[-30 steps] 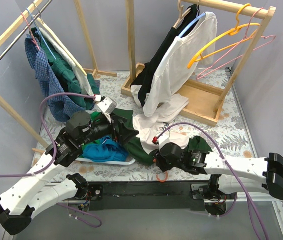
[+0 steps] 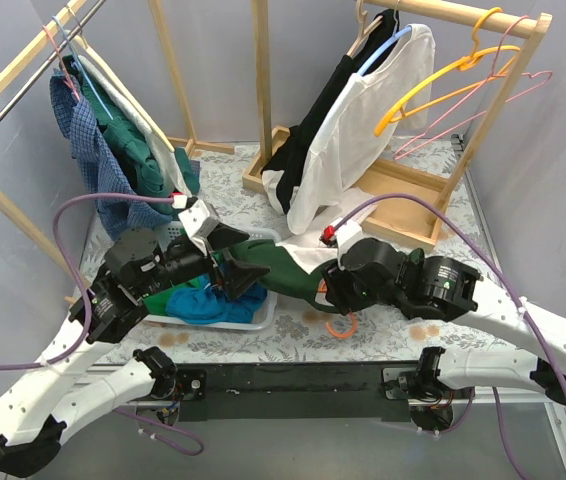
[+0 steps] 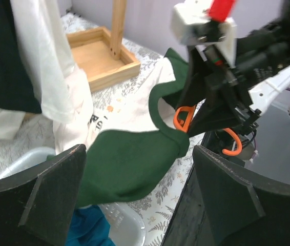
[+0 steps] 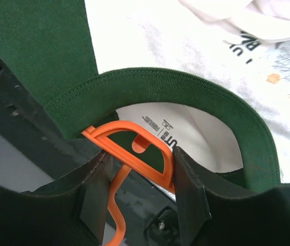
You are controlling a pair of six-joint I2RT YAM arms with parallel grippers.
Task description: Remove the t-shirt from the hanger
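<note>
A white t-shirt with dark green sleeves and collar (image 4: 206,92) lies spread over the table and basket edge. An orange hanger (image 4: 135,163) pokes out through its neck, and my right gripper is shut on it. In the top view the hanger's hook (image 2: 341,328) hangs toward the table's front edge. The rest of the hanger is hidden inside the shirt. Over the green sleeve (image 3: 129,164), my left gripper stands open with nothing between its fingers.
A white basket (image 2: 261,318) holding blue and green clothes (image 2: 213,302) stands under my left arm. Behind are a rack with hung clothes (image 2: 123,140) at left and a wooden rack (image 2: 413,220) with a white shirt (image 2: 363,120) and bare hangers (image 2: 453,70).
My right gripper has risen a lot and moved slightly right and away from the front edge, carrying the hanger and pulling the shirt's neck along. The left gripper has shifted a little left.
</note>
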